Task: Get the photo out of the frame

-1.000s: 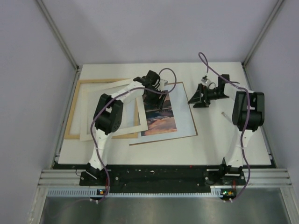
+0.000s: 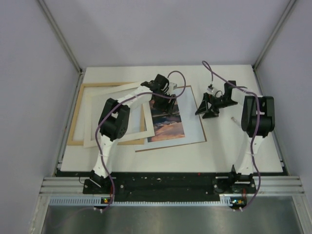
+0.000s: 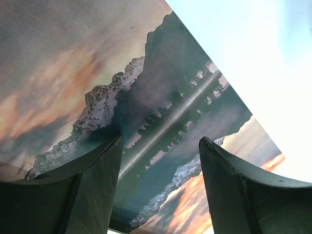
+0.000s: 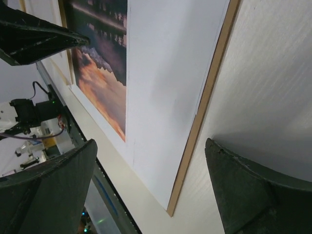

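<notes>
The photo (image 2: 168, 127), a sunset sky mirrored over dark water, lies flat on a white backing board (image 2: 192, 119) with a brown edge. In the left wrist view the photo (image 3: 161, 122) fills most of the picture, and a white area borders it at upper right. My left gripper is open over it, nothing between its fingers. My right gripper stands open at the board's right edge. In the right wrist view the board's brown edge (image 4: 195, 124) runs between its spread fingers. The photo's upper part is hidden from above by the left arm.
A light wooden frame (image 2: 74, 119) lies at the left, with a white mat (image 2: 89, 122) on it that reaches to the photo's left side. A small pale object (image 2: 236, 122) rests at the right. The table front (image 2: 183, 161) is clear.
The right gripper is slightly lower in the top view than about a second ago. My left gripper has moved slightly right. Photo and board look unmoved.
</notes>
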